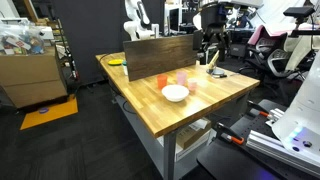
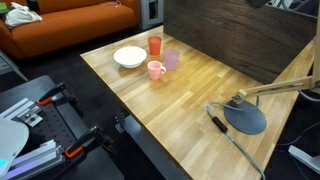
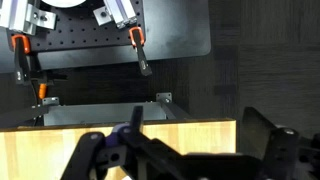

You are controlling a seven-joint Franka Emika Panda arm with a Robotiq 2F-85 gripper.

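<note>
My gripper (image 1: pixel 209 42) hangs high over the right part of the wooden table in exterior view 1. Seen from the wrist, the gripper is open, its dark fingers wide apart with the table edge, the floor and a black perforated plate with orange clamps beyond. A white bowl (image 2: pixel 130 57) sits on the table, and a pink mug (image 2: pixel 156 70) stands beside it. Behind these are an orange-red cup (image 2: pixel 154 46) and a translucent pinkish cup (image 2: pixel 171 59). The same bowl (image 1: pixel 175 93) and orange cup (image 1: pixel 162 81) show in exterior view 1. My gripper is well apart from all of them.
A desk lamp's round grey base (image 2: pixel 245 117) and its cable lie at the table's right side. A dark wooden panel (image 2: pixel 240 30) borders the back. Bare tabletop (image 2: pixel 185 115) lies in front of the cups. Below the wrist is a metal base plate (image 3: pixel 185 30).
</note>
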